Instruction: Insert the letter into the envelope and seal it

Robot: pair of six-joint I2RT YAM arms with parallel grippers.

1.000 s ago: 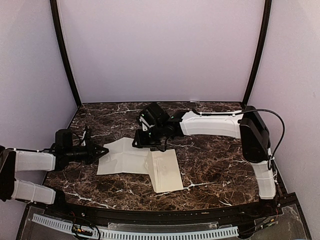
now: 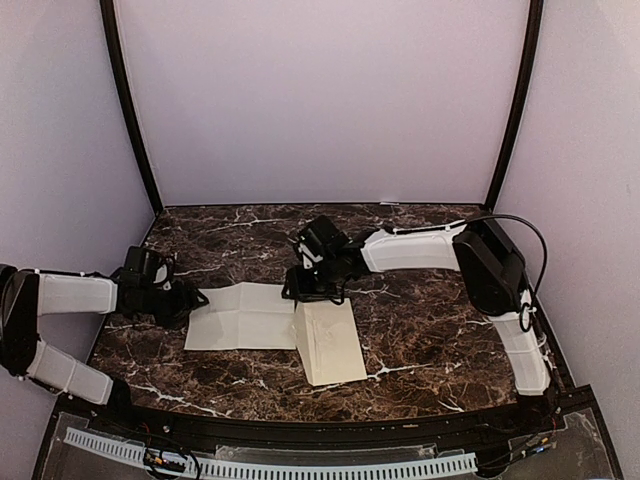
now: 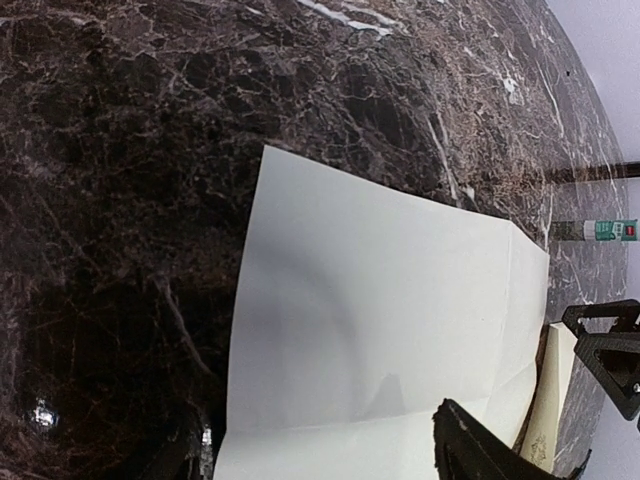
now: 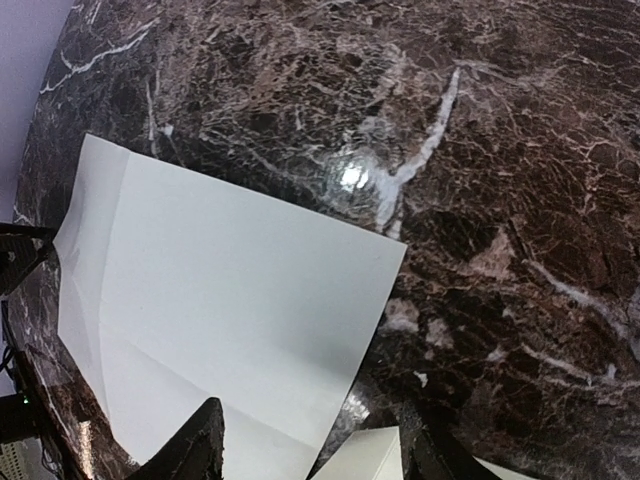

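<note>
The white letter (image 2: 240,318) lies on the dark marble table, unfolded with crease lines across it. Its right edge meets the open flap of the cream envelope (image 2: 335,345); which one overlaps is hard to tell. My left gripper (image 2: 195,300) is open at the letter's left edge, and in the left wrist view the paper (image 3: 370,300) shows between and beyond its spread fingers. Over the top of the envelope, near the letter's upper right corner, hovers my right gripper (image 2: 312,298). It stands part open, and in the right wrist view the envelope's corner (image 4: 375,450) shows near its fingers (image 4: 205,435).
A small tube with a green label (image 3: 610,230) shows at the right of the left wrist view. Marble table (image 2: 430,350) lies clear to the right of the envelope and behind the letter.
The left gripper has let go of the letter, which now lies flatter and slightly further left. The right gripper has moved a little to the right, over the envelope's top.
</note>
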